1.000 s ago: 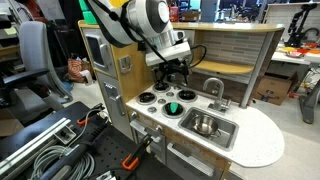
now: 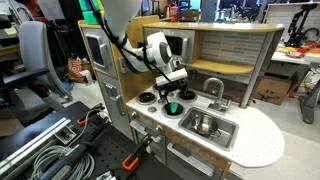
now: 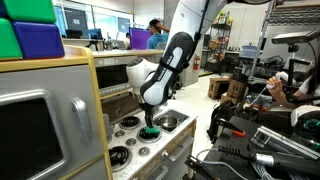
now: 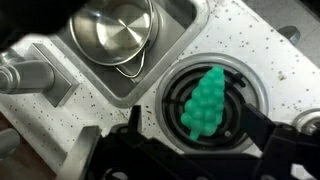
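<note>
A green toy shaped like a bunch of grapes (image 4: 204,103) lies on a dark stove burner (image 4: 235,98) in the wrist view. My gripper is open above it, its dark fingers on either side with a wide gap between. Nothing is held. In exterior view 1 the gripper (image 2: 175,88) hangs low over the burners, with the green toy (image 2: 174,106) just below and in front of it. From the other side, exterior view 2 shows the green toy (image 3: 150,132) under the arm.
A metal pot (image 4: 112,28) sits in the sink (image 2: 208,128) beside the burners. The faucet (image 2: 218,92) rises behind the sink. A shelf unit (image 2: 225,68) stands at the back. The white counter (image 2: 258,145) to the right of the sink is bare.
The arm has come down and the gripper has lowered toward the burners, closer to the green toy. The toy and the pot have stayed in place.
</note>
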